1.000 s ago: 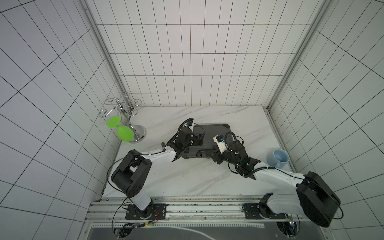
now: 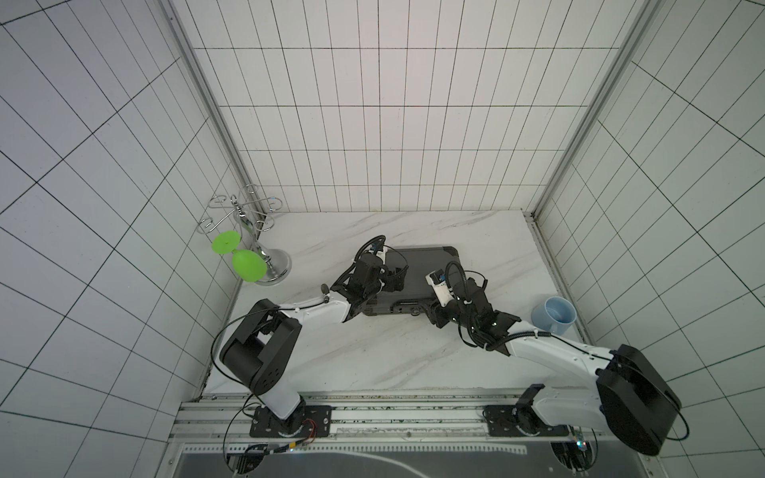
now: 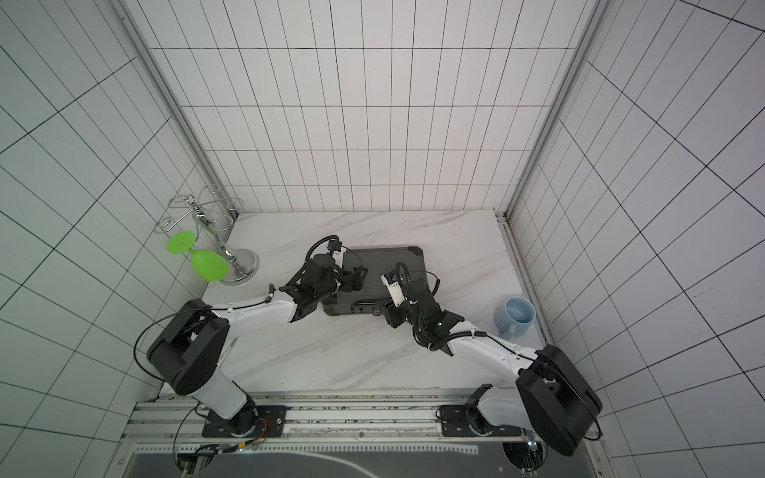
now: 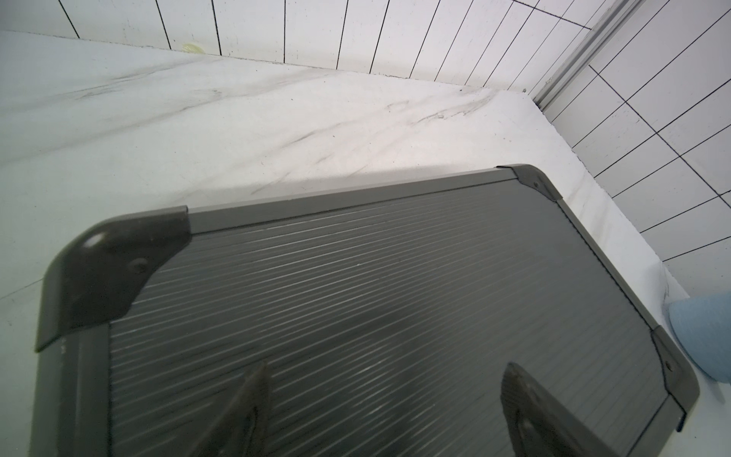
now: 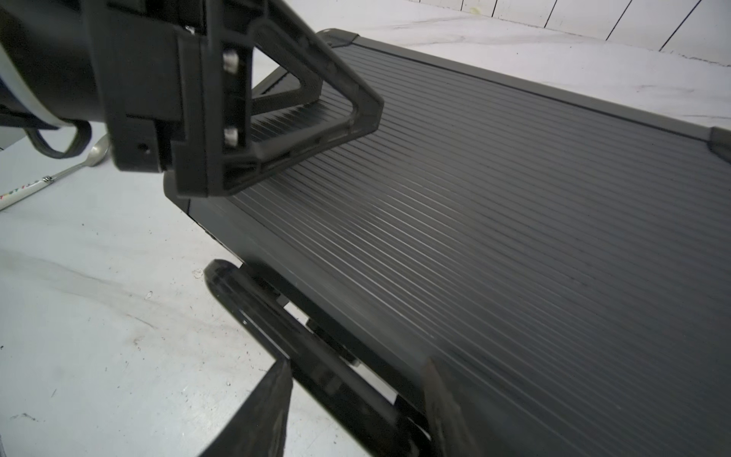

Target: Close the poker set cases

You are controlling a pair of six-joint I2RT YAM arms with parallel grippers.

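Note:
The dark grey poker case (image 2: pixel 422 260) lies flat on the table, its ribbed lid (image 4: pixel 365 304) down over the base. Along its front edge runs a black handle (image 5: pixel 320 381). My left gripper is over the left part of the lid, its two fingers wide apart with nothing between them; whether they touch the lid I cannot tell. At the front edge, near the handle, my right gripper is open, and the handle shows between its fingers in the right wrist view. The latches are not clearly visible, and the seam is mostly hidden.
A blue mug (image 2: pixel 553 315) stands at the right side. On the left is a chrome stand (image 2: pixel 276 267) with a green wine glass hanging on it. A spoon (image 5: pixel 96 151) lies left of the case. White marble table shows behind and in front of the case.
My right gripper has drawn back slightly toward the front right over the last second and is at the case's front edge. The left arm and the case stay in place.

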